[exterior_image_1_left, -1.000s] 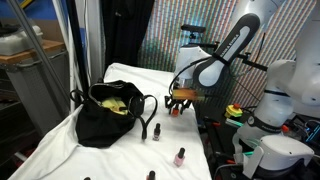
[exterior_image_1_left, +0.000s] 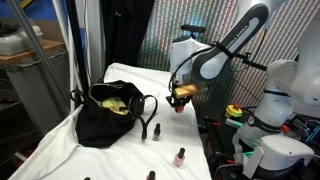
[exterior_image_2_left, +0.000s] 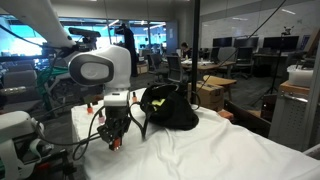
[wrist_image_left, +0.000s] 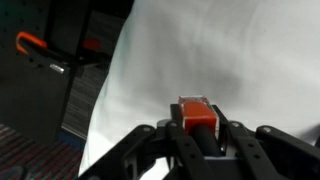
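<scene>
A small bottle with an orange-red top (wrist_image_left: 198, 112) stands out against the white cloth in the wrist view. My gripper is shut on it, the dark fingers close on both sides. In exterior view 1 the gripper (exterior_image_1_left: 181, 101) is over the right part of the cloth, with the red of the bottle (exterior_image_1_left: 180, 109) just below. From exterior view 2, the red bottle (exterior_image_2_left: 117, 142) shows beneath the gripper. Whether its base touches the cloth cannot be made out.
A black bag (exterior_image_1_left: 92, 127) with something yellow inside lies open left of the gripper. Several small bottles stand nearer the camera, including a dark one (exterior_image_1_left: 157, 132) and a pink one (exterior_image_1_left: 180, 158). White cloth (exterior_image_1_left: 80, 160) is bare between them.
Over the last second the arm's wrist has turned, and the gripper has shifted slightly right and up with the red bottle. The bag and the other bottles stay in place.
</scene>
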